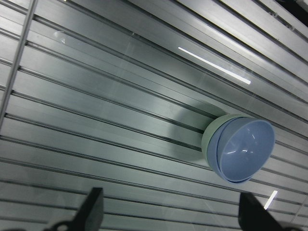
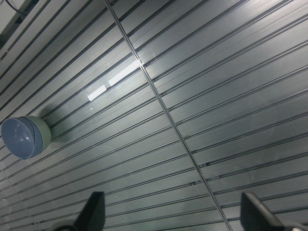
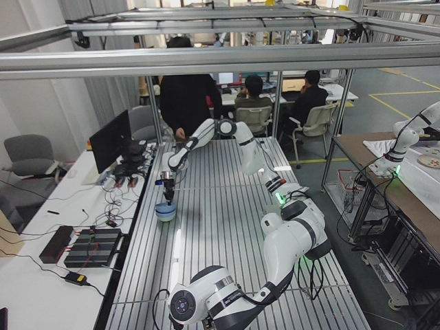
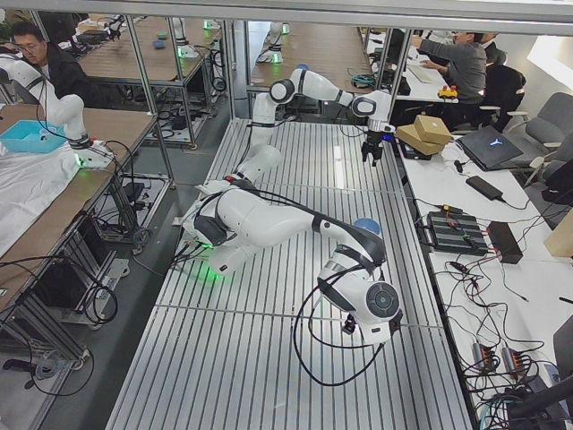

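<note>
A stack of nested bowls [image 3: 165, 212], blue inside pale green, sits on the slatted metal table. In the left wrist view the bowls [image 1: 243, 151] lie to the right, below and beyond my left gripper, whose fingers stand wide apart with nothing between them. In the right wrist view the bowls [image 2: 19, 137] lie at the far left, away from my right gripper, also open and empty over bare slats. In the camera right view the bowls [image 4: 367, 224] are partly hidden by the nearer arm.
Side desks with black power units [image 3: 93, 247] and cables [image 4: 483, 296] border the table. Cables hang around the nearer arm. Metal posts and overhead beams frame the workspace. Much of the table surface is bare.
</note>
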